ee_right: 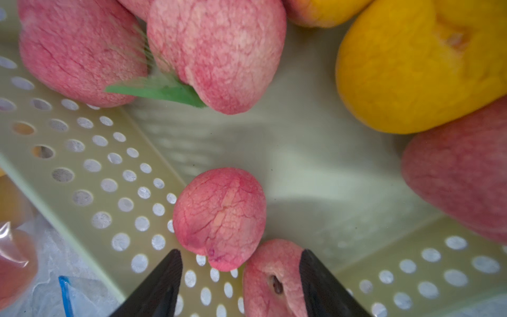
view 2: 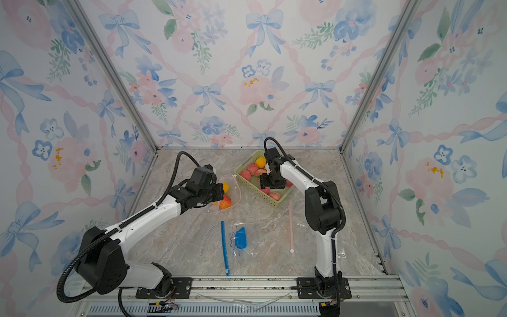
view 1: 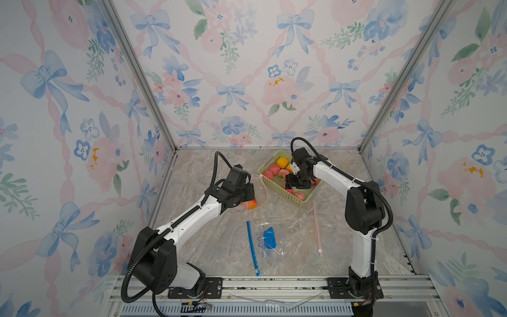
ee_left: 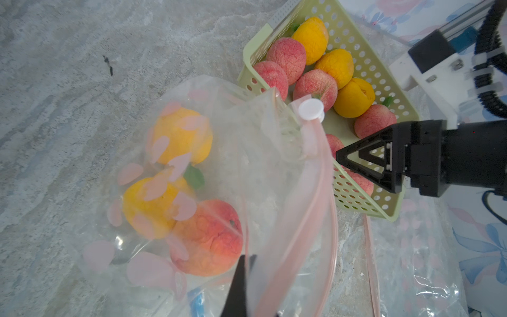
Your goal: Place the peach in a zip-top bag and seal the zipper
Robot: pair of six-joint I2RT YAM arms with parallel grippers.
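Observation:
In the left wrist view, a clear zip top bag (ee_left: pixel 264 158) with pink dots bulges open and holds two yellow peaches (ee_left: pixel 182 136) and an orange-red peach (ee_left: pixel 208 237). Its pink zipper (ee_left: pixel 295 243) carries a white slider (ee_left: pixel 311 109). My left gripper is shut on the bag's edge, largely behind the film. A pale green basket (ee_right: pixel 95 232) holds several pink and yellow peaches. Low inside it, my right gripper is open above its near corner, where one pink peach (ee_right: pixel 224 214) lies beside another pink peach (ee_right: pixel 272 280), the latter showing between the fingers.
On the table in front lie a flat clear bag with a blue zipper (view 1: pixel 252 248) and blue print (view 1: pixel 270 237), and another with a pink zipper (view 1: pixel 317 227). The table left of the filled bag is clear.

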